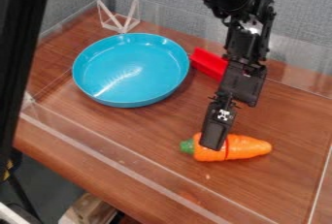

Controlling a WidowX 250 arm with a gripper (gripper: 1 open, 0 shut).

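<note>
The black gripper (215,136) points down at the orange toy carrot (244,146), its tips over the carrot near the green top, which lies at the left end. Whether the fingers are apart or closed on the carrot is unclear in this view. A blue plate (130,69) rests on the wooden table to the upper left of the carrot.
A red object (208,62) lies behind the arm, right of the plate. A clear plastic piece (119,19) stands at the back. Clear low walls edge the work area; bare wood (155,150) is free left of the carrot.
</note>
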